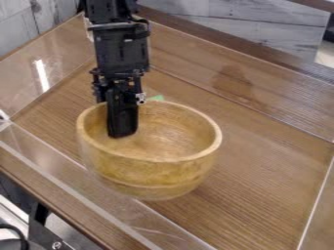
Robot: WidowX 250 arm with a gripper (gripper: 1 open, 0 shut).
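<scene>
A large yellow wooden bowl (154,166) stands tilted slightly on the wooden table, left of centre. My black gripper (120,115) reaches down from the top and is shut on the bowl's back-left rim, its fingers partly inside the bowl. A small pale green object shows just behind the bowl, mostly hidden.
The wooden table (255,137) is clear to the right and at the back. A white-grey marbled wall (261,24) runs along the back. Cables lie at the bottom left, off the table's edge.
</scene>
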